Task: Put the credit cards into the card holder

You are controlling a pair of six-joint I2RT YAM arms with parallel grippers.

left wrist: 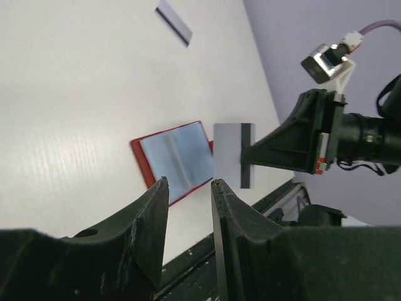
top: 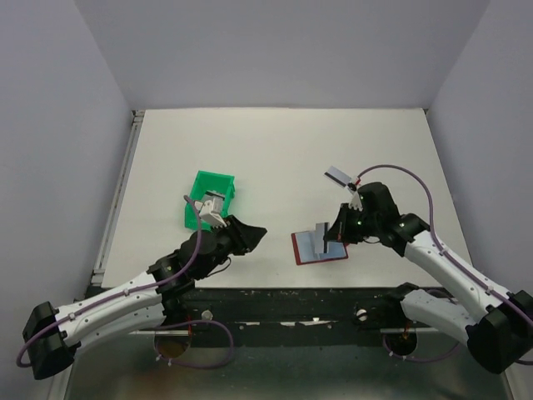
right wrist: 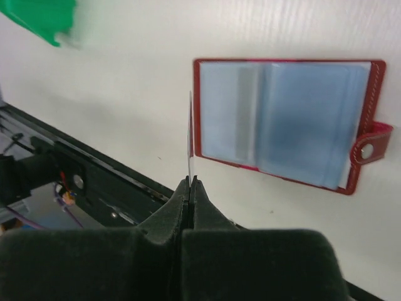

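A white card with a dark stripe stands out from my right gripper, whose fingers are shut on it. In the right wrist view the card shows nearly edge-on, left of the card holder. That holder, red-edged with clear pockets, lies open and flat on the table; in the top view the card hangs over its pockets. My left gripper is open and empty, off to the left of the holder. Another striped card lies flat on the table behind the holder.
A green box stands at the left with something pale inside, partly covered by the left arm. Bare white table spreads across the middle and back. The dark front rail borders the near edge.
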